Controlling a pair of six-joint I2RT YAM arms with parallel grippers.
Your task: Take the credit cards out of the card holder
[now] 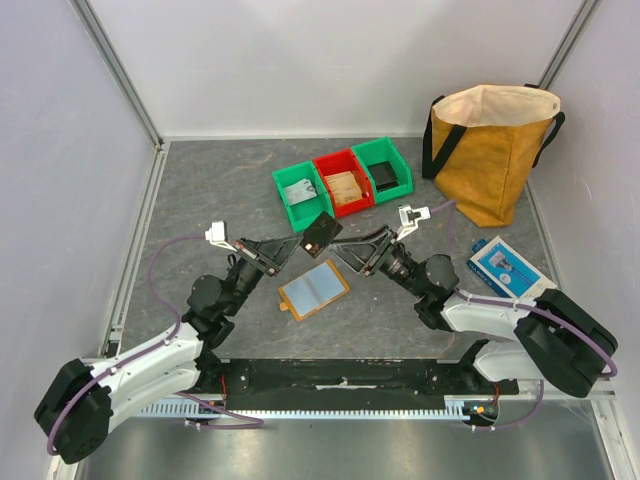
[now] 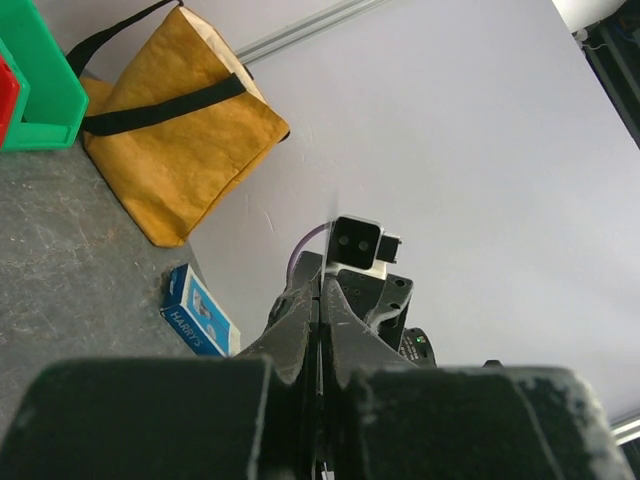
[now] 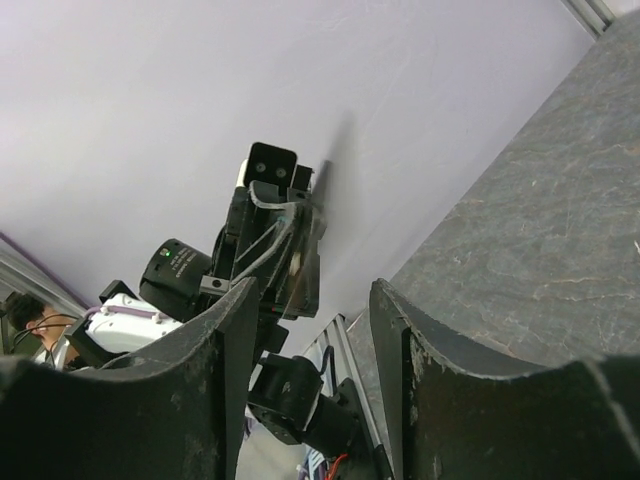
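Note:
A thin, flat black piece (image 1: 322, 234), the card holder by its look, is up in the air between the two arms. My left gripper (image 1: 298, 241) is shut on its near left edge. In the left wrist view, the fingers (image 2: 345, 330) meet around a thin sheet that shows only edge-on. My right gripper (image 1: 342, 243) is close to the other side of the black piece. In the right wrist view a clear gap separates its fingers (image 3: 235, 345), with nothing gripped. Whether cards are still inside the holder cannot be told.
Behind the arms are a green bin (image 1: 299, 212) with whitish items, a red bin (image 1: 349, 207) with tan items and a green bin (image 1: 387, 194) with a black item. An orange-edged pale board (image 1: 314, 290) lies below. A yellow bag (image 1: 493, 160) and blue-white box (image 1: 508, 267) are at right.

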